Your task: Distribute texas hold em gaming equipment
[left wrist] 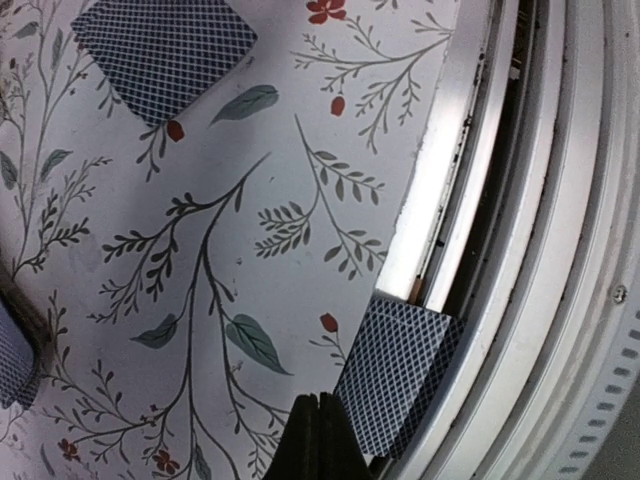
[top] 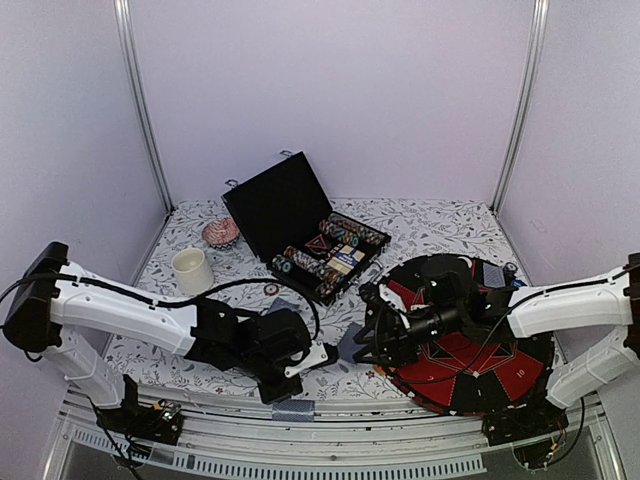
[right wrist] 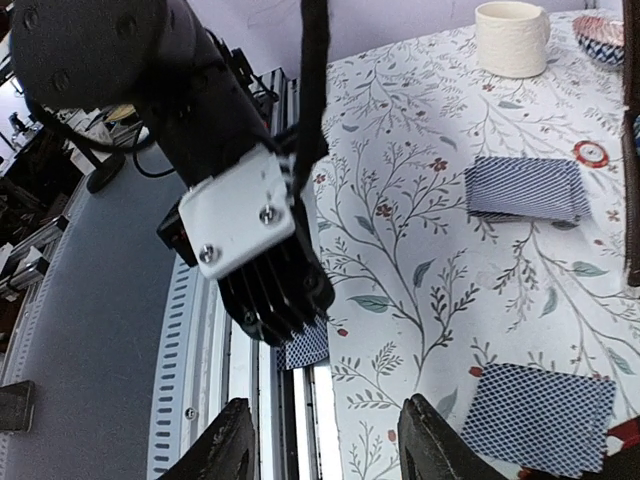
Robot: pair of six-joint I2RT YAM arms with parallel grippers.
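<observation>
At the table's front edge, a blue-checked playing card packet (left wrist: 385, 370) lies partly over the metal rail. My left gripper is shut with nothing between its fingers, just beside and above that packet, which is outside them. In the right wrist view, my right gripper stands open over bare cloth, its fingers wide apart. Two more card packets lie on the flowered cloth: one nearer the middle (right wrist: 525, 188) and one by the mat (right wrist: 540, 415). The black chip case (top: 310, 245) stands with its lid up, filled with chips.
A red and black round mat (top: 500, 375) covers the right side, largely under my right arm. A white mug (top: 192, 271) and a patterned bowl (top: 221, 233) stand at the left. One loose red chip (right wrist: 590, 153) lies near the case. The front rail has gaps.
</observation>
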